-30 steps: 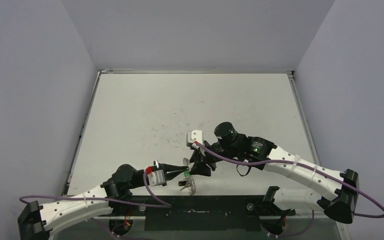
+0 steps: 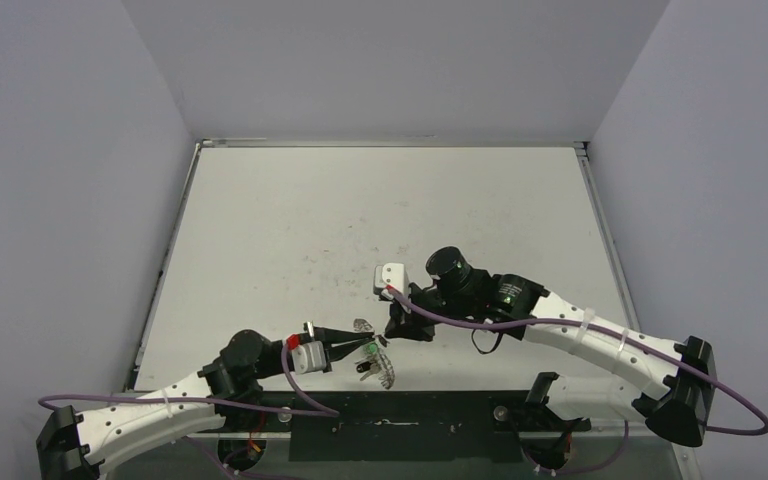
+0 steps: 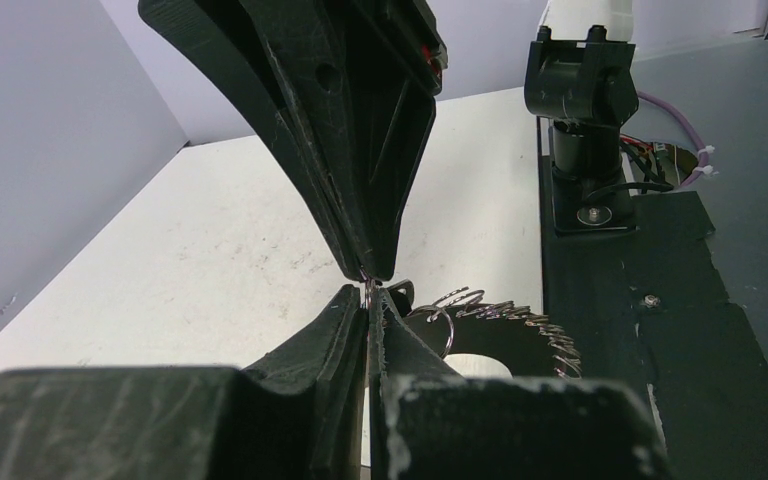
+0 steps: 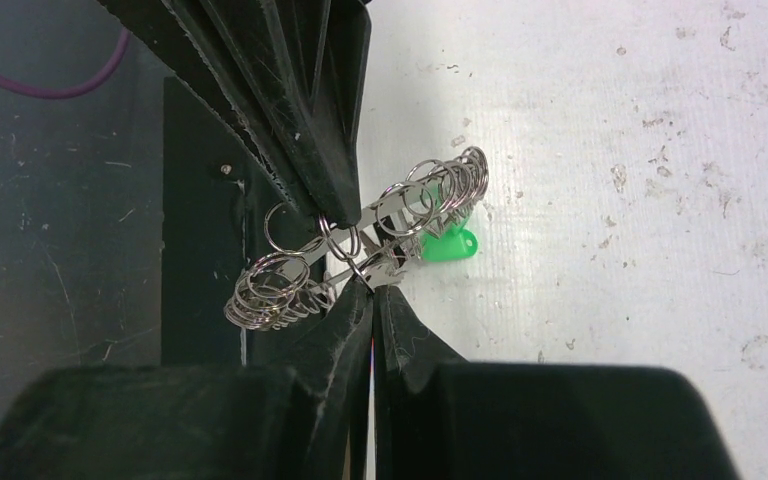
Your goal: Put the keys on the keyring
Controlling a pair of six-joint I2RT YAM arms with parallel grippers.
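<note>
The bunched metal keyring [image 2: 385, 375] and keys hang at the meeting grippers, over the table's front. In the right wrist view, many rings [image 4: 270, 290] surround flat keys and a green tag [image 4: 448, 245]. My left gripper [image 2: 368, 336] is shut; in its own view a thin metal piece shows at its fingertips [image 3: 370, 295], beside the other gripper's tips. My right gripper is shut, its tips touching a ring; whether anything is between them is unclear. The other gripper's dark fingers hang just above, at a ring.
The white table [image 2: 380, 200] is clear behind the arms. A dark strip [image 2: 400, 430] runs along the front edge, with the arm bases on it. Grey walls stand at both sides and at the back.
The hanging bunch of rings has turned slightly in the top view. The right arm has shifted a little; the left gripper has barely moved.
</note>
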